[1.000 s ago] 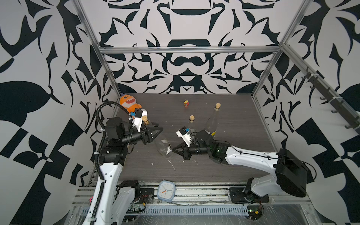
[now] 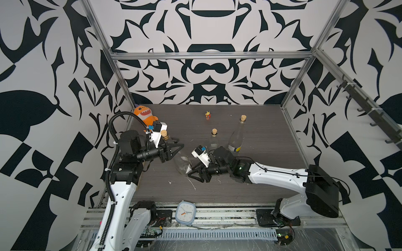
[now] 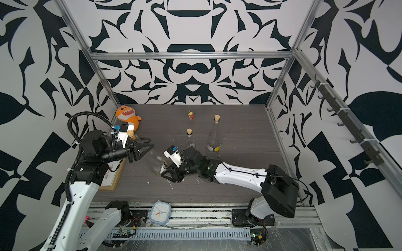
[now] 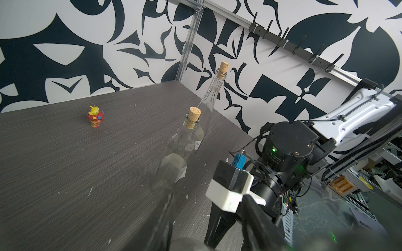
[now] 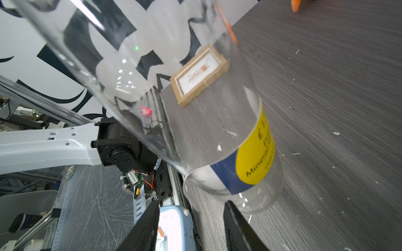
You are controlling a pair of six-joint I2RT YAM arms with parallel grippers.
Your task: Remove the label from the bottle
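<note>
My left gripper (image 2: 171,151) is shut on the upper part of a clear glass bottle (image 2: 182,162), which hangs tilted with its cork (image 2: 164,133) at the upper left. Near the bottle's base, a label (image 5: 255,161) printed in yellow, blue and white still wraps the glass in the right wrist view. Its left end is pale and hard to make out. My right gripper is open, both fingers showing below the bottle's base with nothing held between them. In the top left view, the right gripper's fingertips overlap the bottle's lower end; contact cannot be told.
Two other corked bottles, a short one (image 4: 173,154) and a tall one (image 2: 236,136), stand behind the right gripper. A small figurine (image 2: 207,115) is at the back, an orange plush (image 2: 144,113) at back left. A clock (image 2: 185,212) lies beyond the front edge. White scraps dot the table.
The right gripper came left and a little lower at the bottle's base. The left gripper and its bottle shifted slightly right.
</note>
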